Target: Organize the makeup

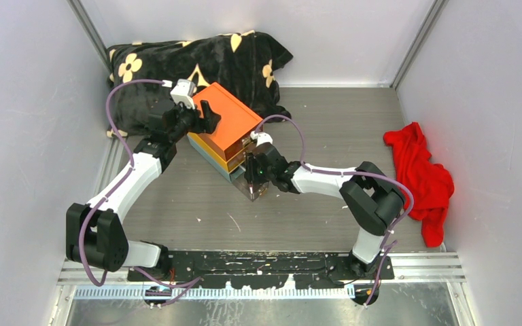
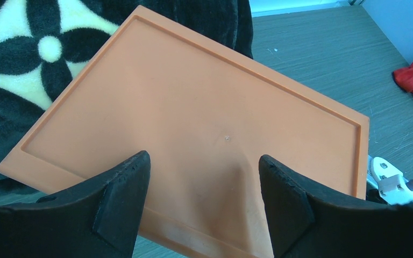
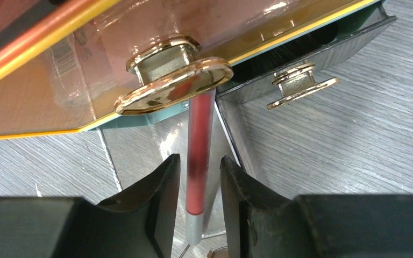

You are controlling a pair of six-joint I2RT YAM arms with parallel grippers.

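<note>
A drawer box with an orange top [image 1: 227,117] stands tilted on the grey floor, its clear bottom drawer [image 1: 240,191] pulled out. In the right wrist view a slim red tube [image 3: 197,156] with a silver end lies in that drawer, its far end hidden behind a gold knob [image 3: 177,85]. My right gripper is open over the drawer, its fingers on either side of the tube with gaps showing. Above the orange lid [image 2: 204,107], my left gripper stands open with nothing between its fingers.
Behind the box lies a black flowered cushion [image 1: 170,71]. Red cloth [image 1: 418,178] is heaped at the far right. A second gold knob [image 3: 298,85] juts from the bottom drawer's front. Floor in front of the box is clear.
</note>
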